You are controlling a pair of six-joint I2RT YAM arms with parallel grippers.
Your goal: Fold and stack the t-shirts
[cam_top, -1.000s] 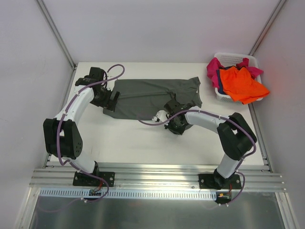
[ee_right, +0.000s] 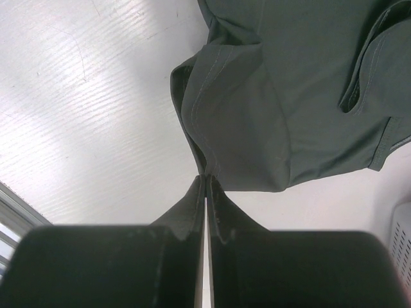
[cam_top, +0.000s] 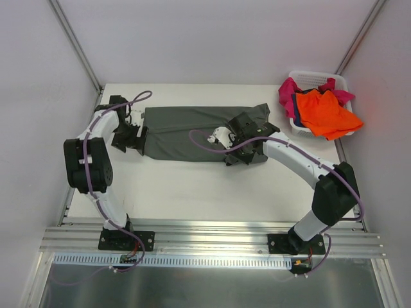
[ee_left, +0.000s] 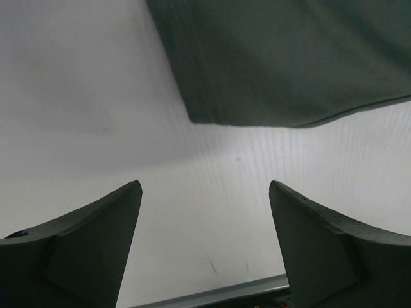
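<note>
The dark green t-shirt (cam_top: 186,144) lies spread across the back of the white table, its left corner seen in the left wrist view (ee_left: 276,70). My left gripper is open over bare table just in front of that corner, nothing between its fingers. My right gripper is shut at the folded edge of the shirt's right part; whether fabric is pinched between the tips is hard to tell. In the right wrist view that part shows creased folds (ee_right: 237,122).
A white basket (cam_top: 302,79) at the back right holds orange (cam_top: 327,115), pink and dark cloths. The front of the table (cam_top: 192,196) is clear. Metal rails run along the table's sides and front.
My left arm has moved left, off the shirt's left end. The right arm has shifted up and right, and the shirt's lower right part has moved with it.
</note>
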